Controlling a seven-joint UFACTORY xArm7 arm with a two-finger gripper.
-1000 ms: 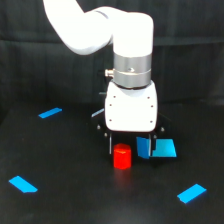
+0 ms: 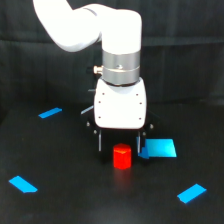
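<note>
A small red block [image 2: 122, 156] stands on the black table near the middle of the view. The white arm reaches in from the top, and its gripper [image 2: 119, 146] points down over the block. Its two thin dark fingers are spread apart, one to the left of the red block and one to the right. Whether they reach down around the block or stop above or behind it, I cannot tell. No contact with the block shows.
Right of the gripper, a bright blue patch [image 2: 160, 148] lies close to the right finger, with a darker blue part at its left. Blue strips mark the table at front left [image 2: 22, 184], front right [image 2: 191, 193] and back left [image 2: 50, 113]. The front middle is clear.
My gripper has shifted left, from between the red block and the blue patch to over the red block. The block has not visibly moved.
</note>
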